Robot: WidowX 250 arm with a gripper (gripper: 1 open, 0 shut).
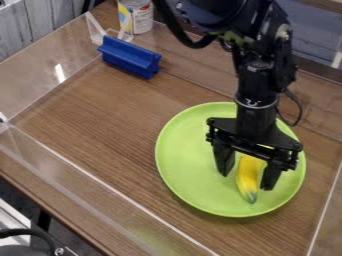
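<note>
The black gripper (247, 172) is lowered over a green plate (187, 170) on the right of the wooden table. A yellow banana-like object (249, 192) lies on the plate between the two fingers, its upper part partly hidden by the gripper. The fingers stand apart on either side of it; whether they touch it is not clear.
A blue block-like object (128, 58) lies at the back left, with a can (135, 16) behind it. The left and middle of the wooden table (94, 125) are clear. A transparent rail runs along the near left edge.
</note>
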